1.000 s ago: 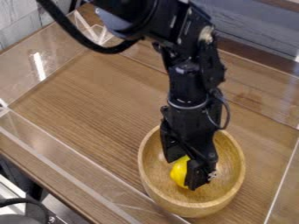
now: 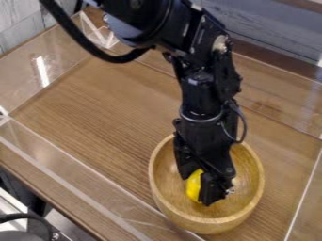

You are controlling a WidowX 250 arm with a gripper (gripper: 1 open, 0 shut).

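A tan oval bowl [image 2: 235, 207] sits on the wooden surface at the lower right. My black gripper [image 2: 201, 176] reaches down into it, over a small yellow object [image 2: 194, 186] that is partly hidden behind the fingers. Whether the fingers are closed on that object cannot be told.
The wooden tabletop [image 2: 101, 113] is clear to the left and behind the bowl. Clear plastic edging runs along its left and right sides, and a wooden ledge lies at the back.
Over the last second the gripper has shifted slightly down over the yellow object, which is still partly hidden. The bowl has stayed about in place.
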